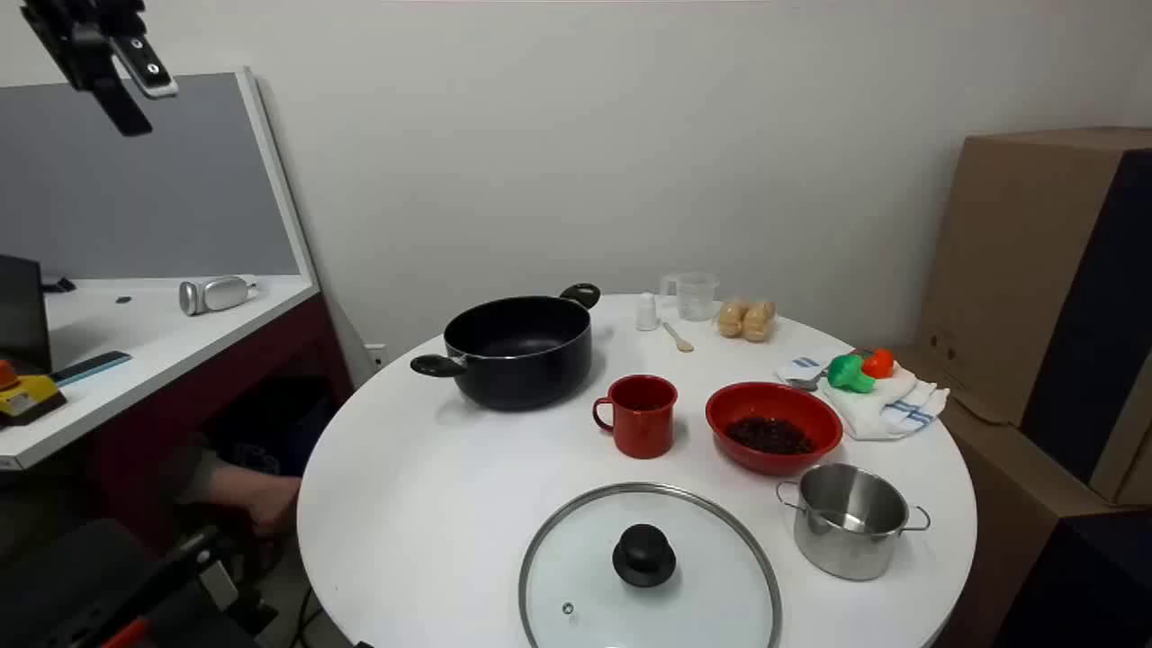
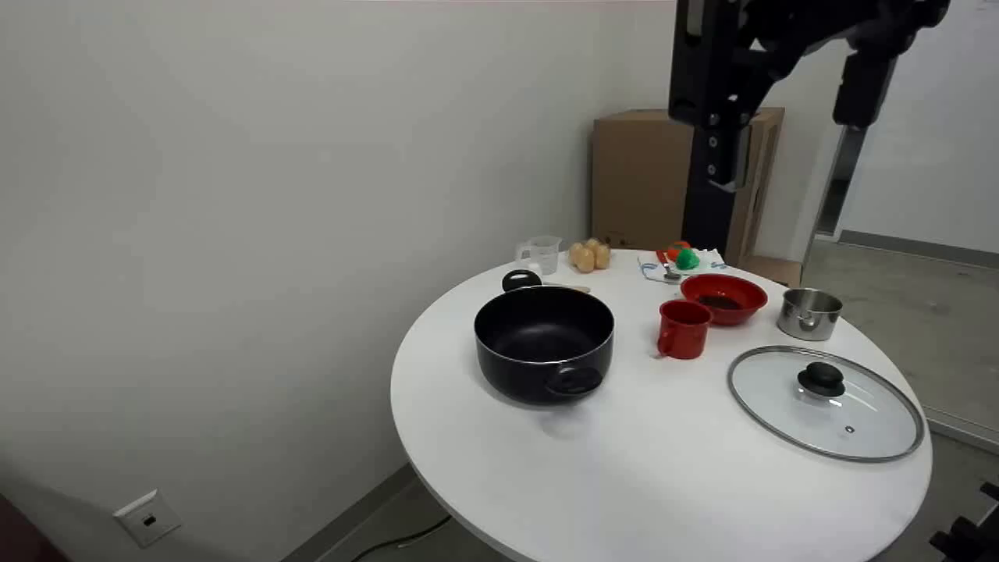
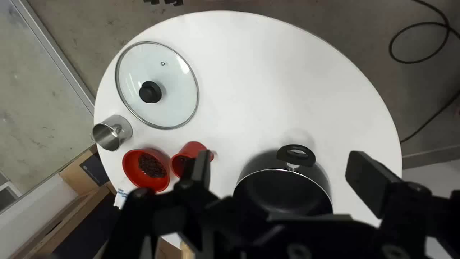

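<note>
High above the round white table (image 1: pixel 432 518), my gripper (image 1: pixel 149 106) hangs with its fingers wide apart and nothing between them. In the wrist view its fingers (image 3: pixel 366 181) frame the black pot (image 3: pixel 284 190) far below, touching nothing. The two-handled pot (image 2: pixel 543 361) stands uncovered, and its inside looks empty. A glass lid (image 1: pixel 583 540) with a black knob lies flat on the table, apart from the pot. Between pot and bowl stands a red mug (image 1: pixel 644 421). Dark small pieces fill the bottom of the red bowl (image 1: pixel 756 459). Beside it sits a small steel pot (image 1: pixel 853 551).
Toward the back are a clear measuring cup (image 1: pixel 697 297), a white shaker (image 1: pixel 645 313), a small wooden spoon (image 1: pixel 679 338) and tan round items (image 1: pixel 745 319). Green and orange pieces rest on a cloth (image 1: pixel 907 405). Cardboard boxes (image 1: pixel 1026 259) border the table. Its front left is bare.
</note>
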